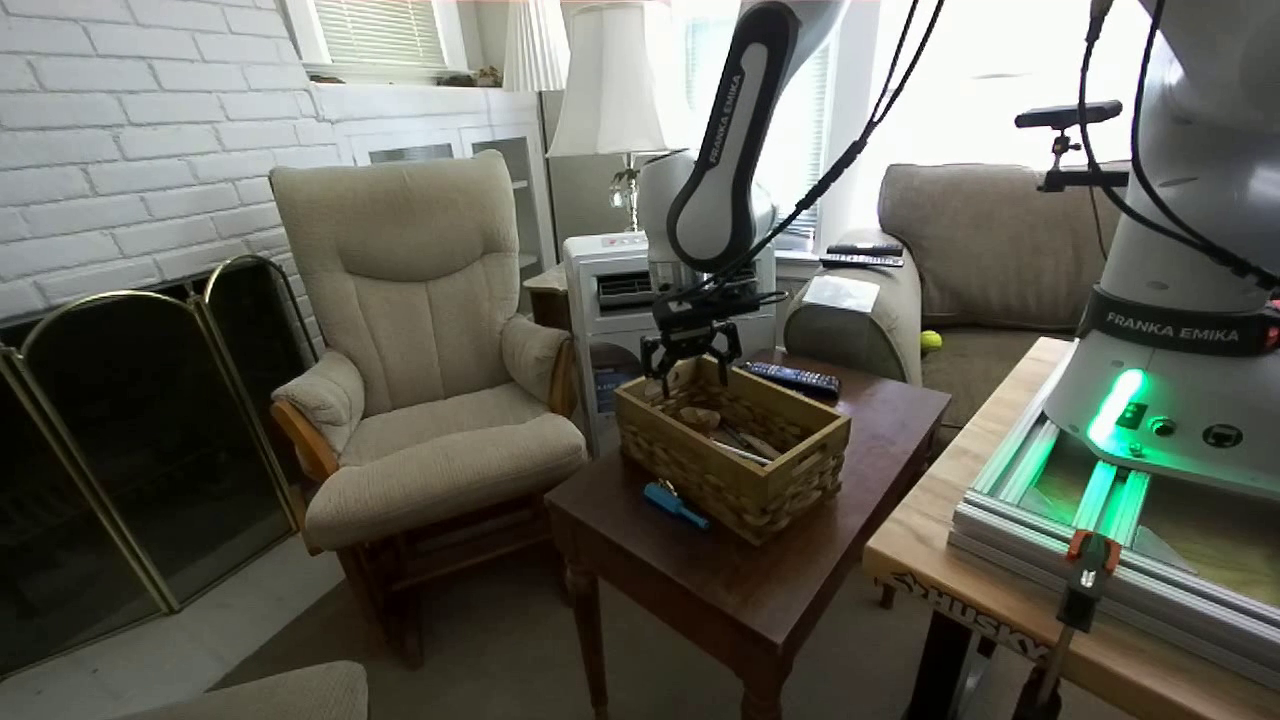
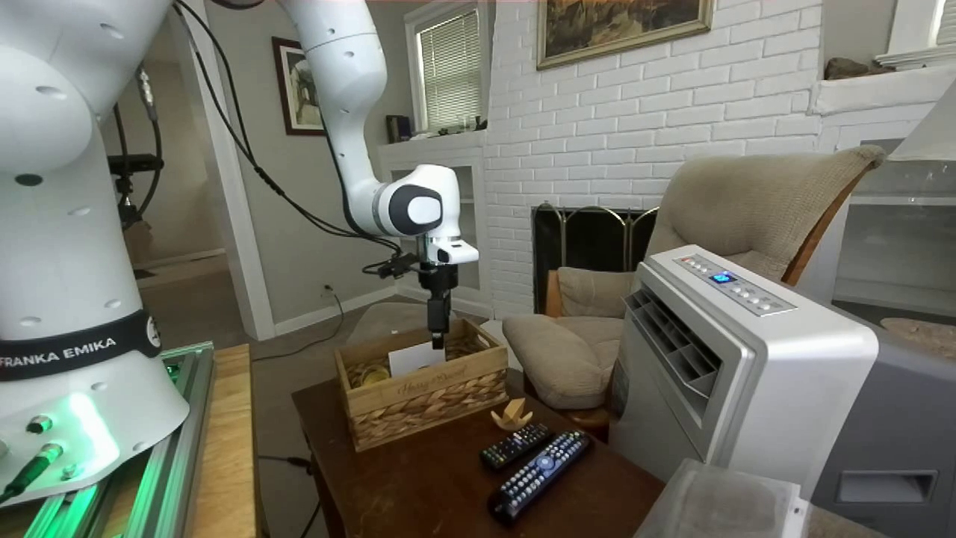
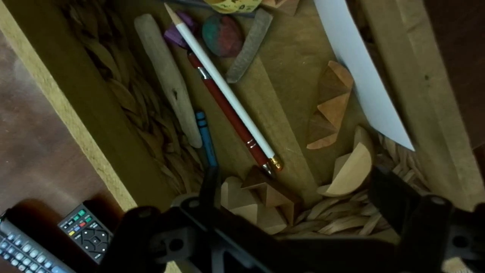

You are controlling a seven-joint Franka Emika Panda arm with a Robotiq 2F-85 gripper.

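Observation:
My gripper (image 1: 693, 374) is open at the far end of the woven basket (image 1: 708, 470), its fingertips around rim height. In the wrist view the fingers (image 3: 391, 195) stand wide apart with nothing held between them. Below and between them lie faceted brown and tan wooden pieces (image 3: 260, 202) and a pale half-round wooden piece (image 3: 352, 172). Further along the basket floor are a white pencil (image 3: 222, 86), a dark red pen (image 3: 229, 113), a blue crayon (image 3: 207, 138), driftwood sticks (image 3: 169, 79) and an orange-brown wooden piece (image 3: 334, 104). A white card (image 2: 417, 359) leans against one inner wall.
Two remotes (image 2: 542, 475) and a small wooden object (image 2: 511, 415) lie on the table beside the basket. A blue item (image 1: 675, 504) sits along its other long side. The basket walls enclose the pieces closely.

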